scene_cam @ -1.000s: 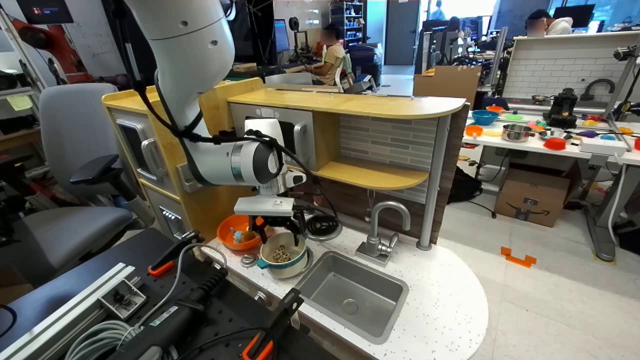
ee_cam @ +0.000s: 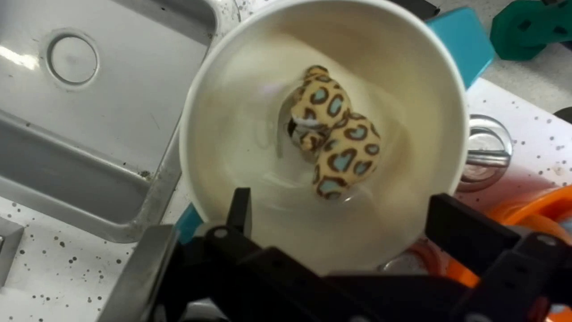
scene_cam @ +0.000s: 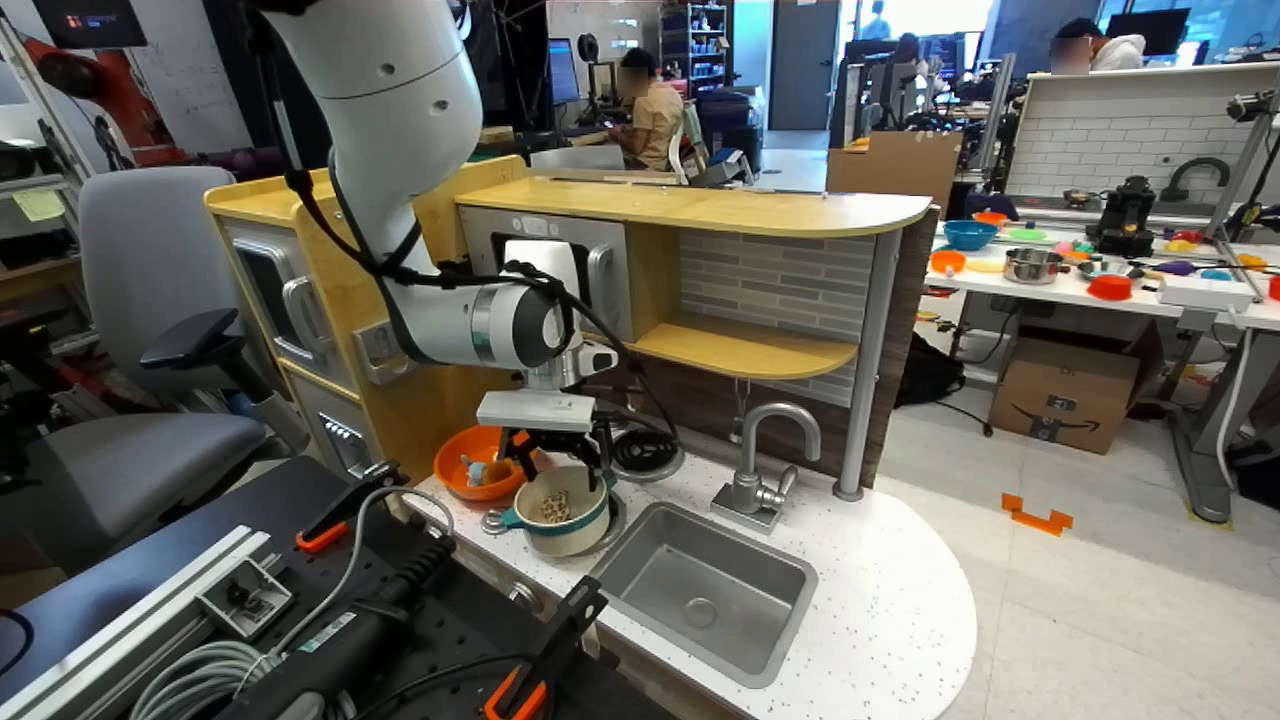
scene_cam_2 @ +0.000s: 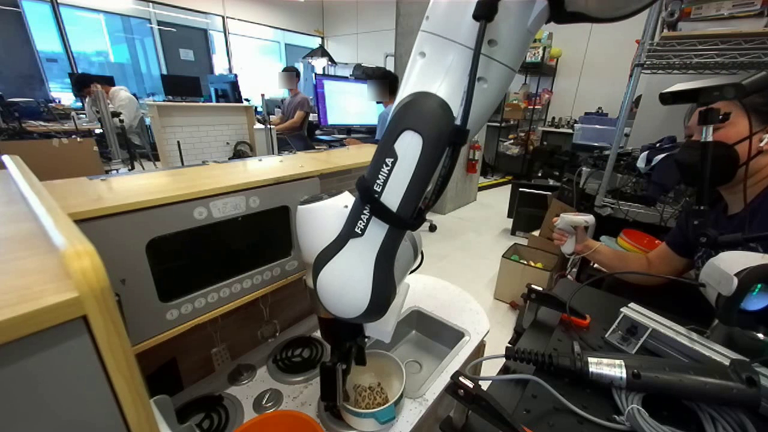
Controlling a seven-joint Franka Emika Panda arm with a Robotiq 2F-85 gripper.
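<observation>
A cream pot (scene_cam: 563, 530) with a teal band and teal handles stands on the counter beside the sink. Inside it lies a leopard-spotted plush toy (ee_cam: 346, 153), tan with brown rings and blue-grey spots. My gripper is open over the pot's rear side, its two black fingers (ee_cam: 460, 228) far apart. Only the pot's pale interior shows between them, and the toy lies forward of the fingertips. In exterior view 1 the gripper (scene_cam: 559, 462) is low at the back rim. Whether a finger touches the rim, I cannot tell.
An orange bowl (scene_cam: 452, 466) holding small toys sits close to the pot. On the other side is the empty grey sink (scene_cam: 708, 588) with its faucet (scene_cam: 750, 462). Black coil burners (scene_cam_2: 299, 356) lie behind; the rounded counter end (scene_cam: 894, 600) is clear.
The arm and gripper have shifted slightly to the right in exterior view 1. The pot has turned and moved a little, its near handle now farther left. The toy remains inside.
</observation>
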